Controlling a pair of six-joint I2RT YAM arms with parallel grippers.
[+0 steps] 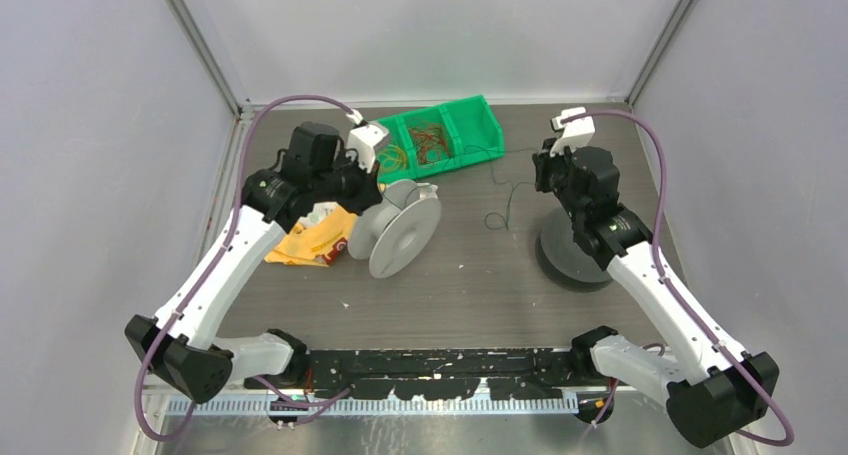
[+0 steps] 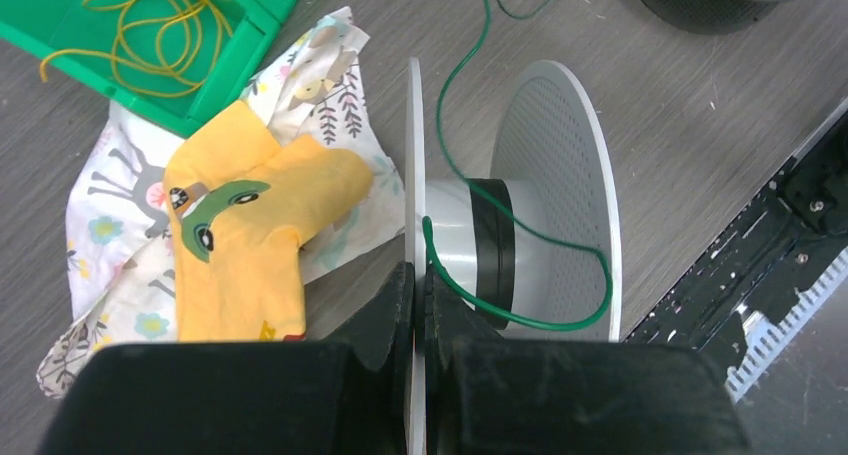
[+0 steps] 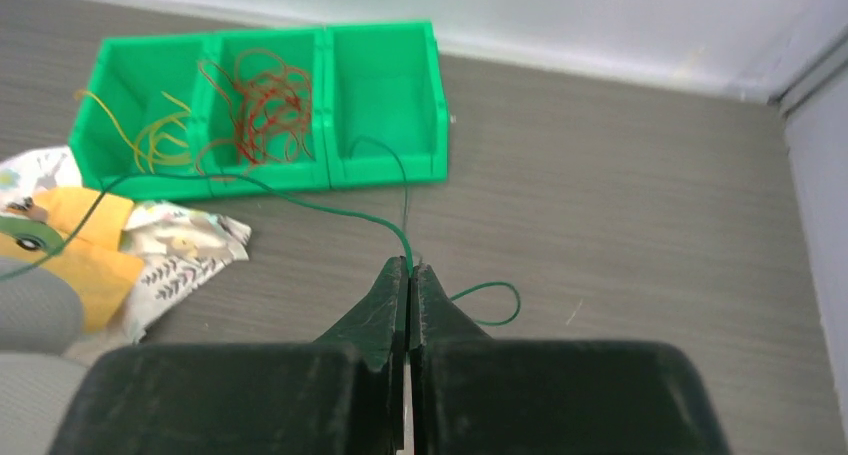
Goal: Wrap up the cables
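Observation:
A white spool (image 1: 405, 238) with two wide discs hangs from my left gripper (image 1: 363, 211), which is shut on the edge of its near disc (image 2: 415, 145). Between the discs, a black band (image 2: 493, 240) circles the spool's hub. One green cable (image 2: 560, 243) runs from the left fingertips in a loop across the hub, then away toward the right. My right gripper is shut on that green cable (image 3: 340, 212), well to the right of the spool. A loose curl of the cable (image 1: 508, 207) dangles beside the right fingers.
The green three-part bin (image 1: 490, 130) at the back holds yellow cables (image 3: 165, 140) and red cables (image 3: 272, 115); its right compartment looks mostly bare. A yellow and white patterned cloth (image 2: 240, 245) lies left. A dark round base (image 1: 570, 250) sits under the right arm.

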